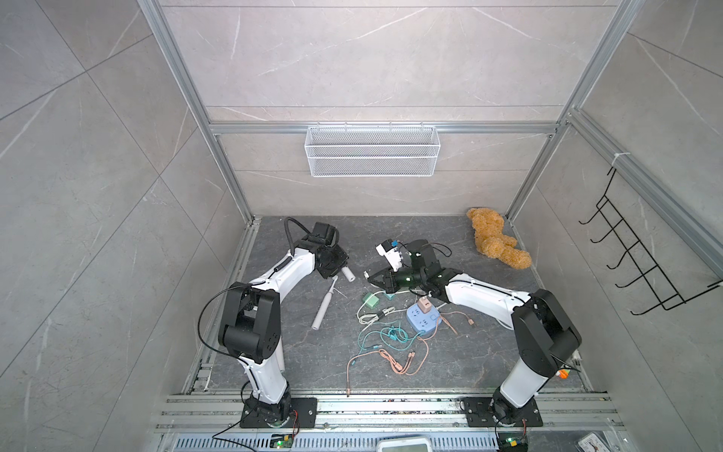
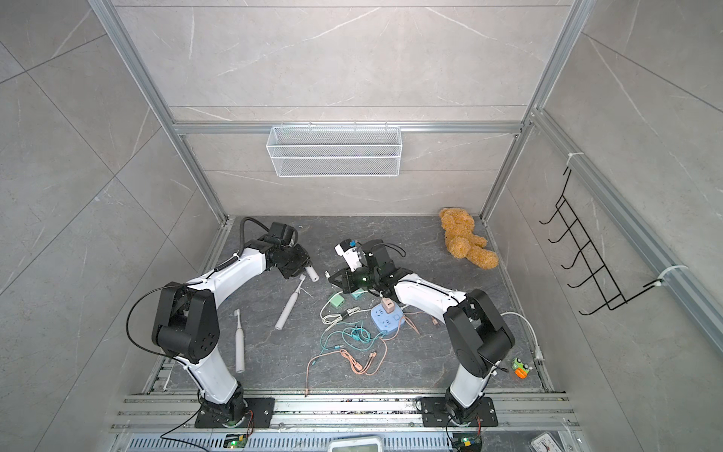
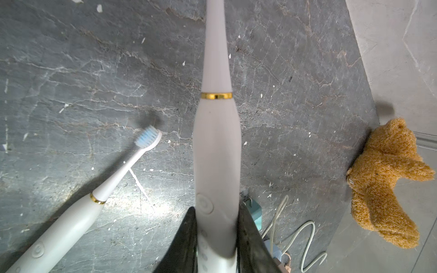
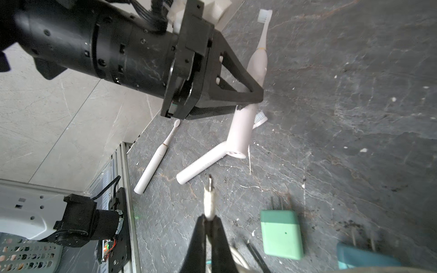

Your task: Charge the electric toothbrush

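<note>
A white electric toothbrush (image 3: 217, 136) with a gold ring hangs above the table, my left gripper shut on its handle. In the right wrist view its base end (image 4: 239, 136) points down toward the right gripper, apart from the plug. My right gripper is shut on a thin white charging cable, whose slim plug tip (image 4: 209, 185) sticks up between the fingers. A second white toothbrush (image 2: 287, 309) lies on the table below the left gripper, and a third (image 2: 239, 342) lies further left.
A blue power strip (image 2: 387, 319) with a pink plug stands below the right arm. A green adapter (image 4: 281, 233) and a teal adapter (image 4: 364, 257) lie near the right gripper. Coiled cables (image 2: 354, 335) spread across the front middle. A teddy bear (image 1: 497, 239) lies back right.
</note>
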